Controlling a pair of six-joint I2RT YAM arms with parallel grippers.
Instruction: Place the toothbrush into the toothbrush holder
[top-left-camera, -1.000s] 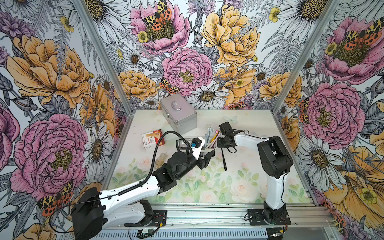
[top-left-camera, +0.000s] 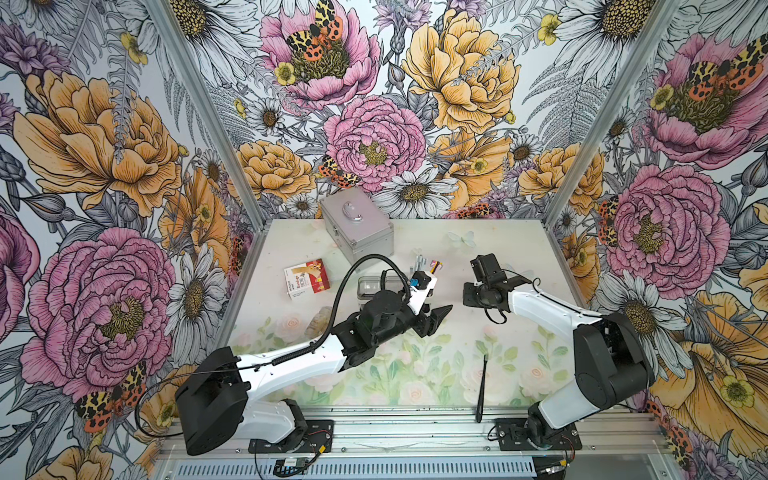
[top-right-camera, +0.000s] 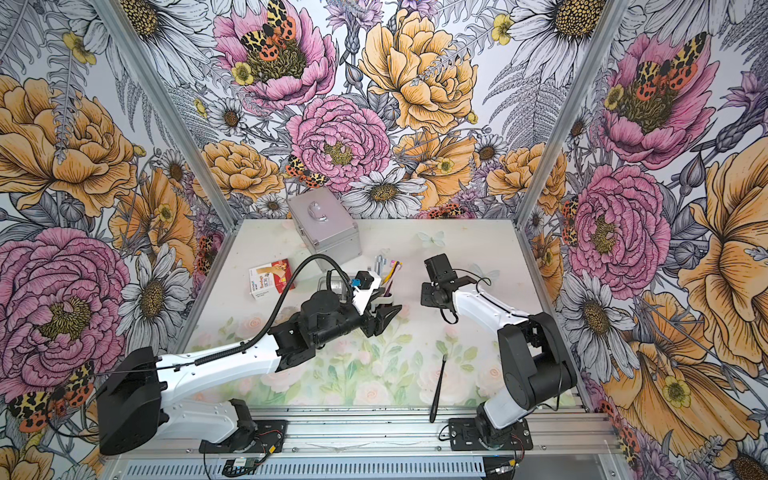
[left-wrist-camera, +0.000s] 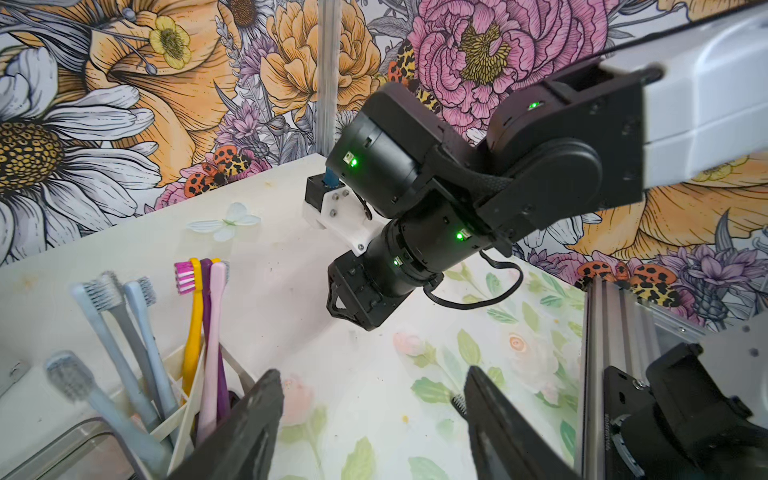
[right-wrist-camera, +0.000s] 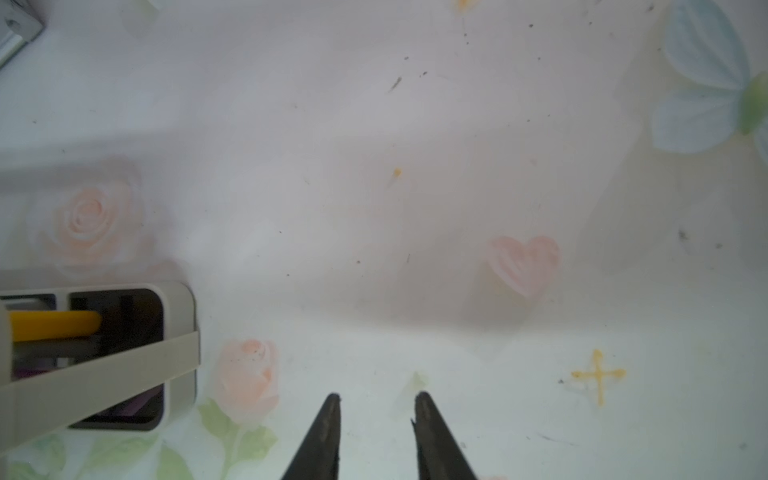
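A black toothbrush (top-left-camera: 481, 388) lies at the table's front edge, its handle end reaching over the rail; its bristle head (left-wrist-camera: 458, 405) shows in the left wrist view. The pale holder (right-wrist-camera: 181, 344) contains several brushes, among them a yellow one (left-wrist-camera: 193, 340) and a pink one (left-wrist-camera: 211, 352). Just beside the holder is my left gripper, open and empty. Right of the holder, above bare table, my right gripper has its fingers apart with nothing between them. The left arm hides much of the holder in the top left view.
A metal case (top-left-camera: 357, 224) stands at the back, with a red and white box (top-left-camera: 307, 277) to its left. A clear container (left-wrist-camera: 80, 456) sits beside the holder. The right half of the table is mostly clear.
The black toothbrush has gone from beneath the right gripper to the front edge. My right gripper has moved right, away from the holder; the left gripper has also shifted right.
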